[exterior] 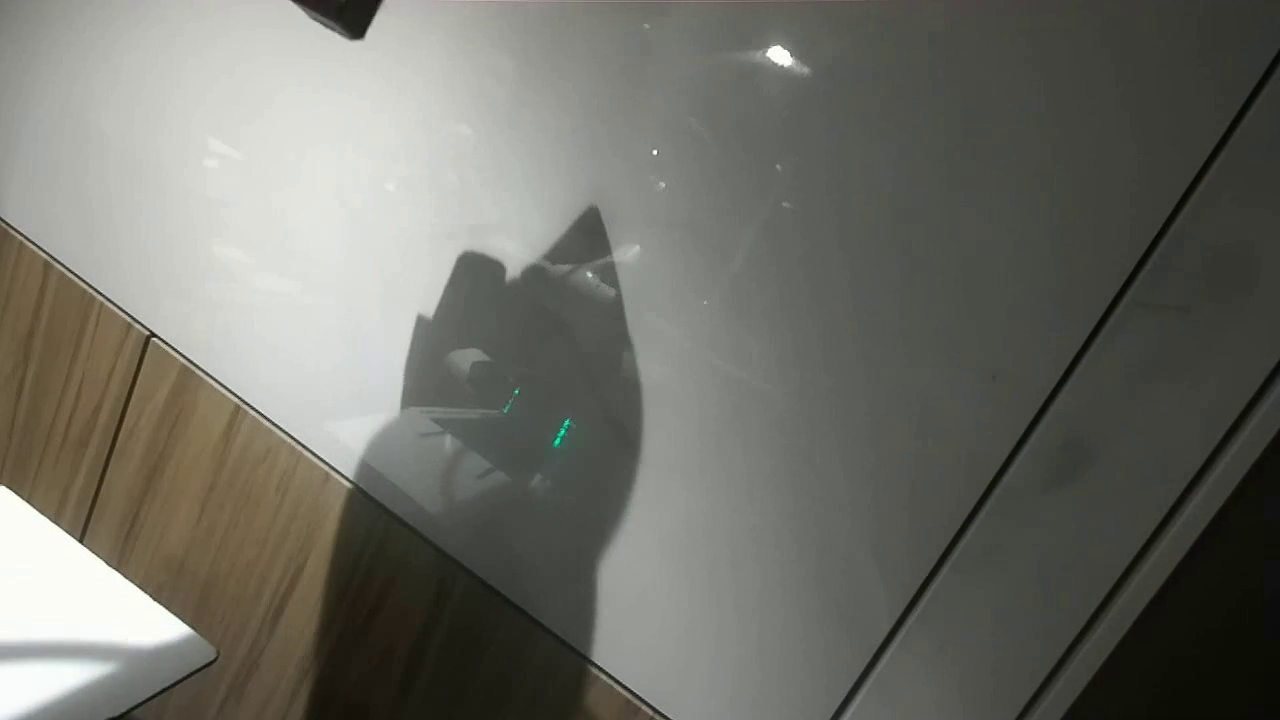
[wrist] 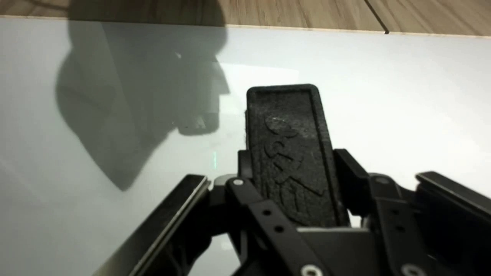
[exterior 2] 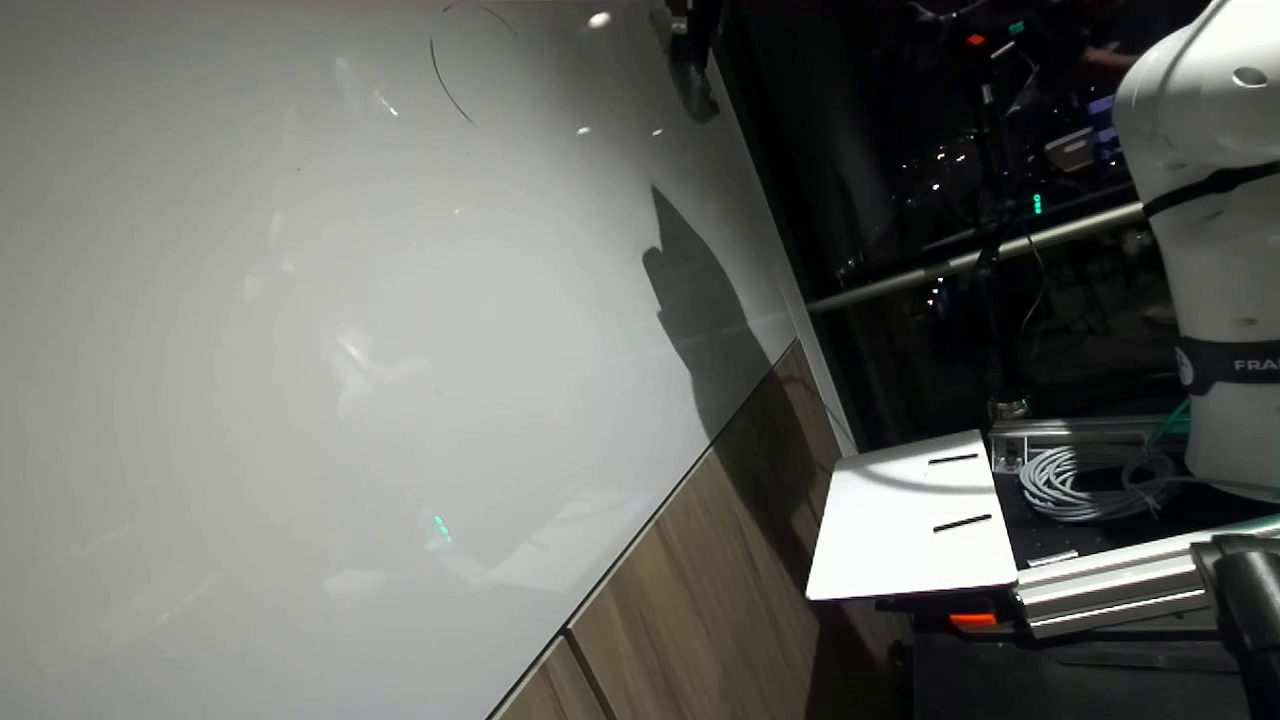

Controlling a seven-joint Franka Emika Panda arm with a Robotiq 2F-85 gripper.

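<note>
A black oblong block, like a whiteboard eraser (wrist: 292,133), has raised lettering on its face in the wrist view. My gripper is shut on it, one finger along each long side. Its shadow lies well apart from it on the glossy white board (wrist: 414,101), so the block appears to be clear of the surface. Only the tip of the block (exterior: 344,12) shows at the top edge of exterior view 1. In exterior view 2 the dark block (exterior 2: 693,90) is near the board's upper right edge. A thin dark curved line (exterior 2: 446,84) shows on the board there.
Wood panels (exterior 2: 684,600) border the board. A white plate (exterior 2: 900,516) stands beside them, near coiled cables (exterior 2: 1074,486) and the robot's white arm base (exterior 2: 1236,276). Much of the board (exterior: 780,480) is bare, with glare and reflections.
</note>
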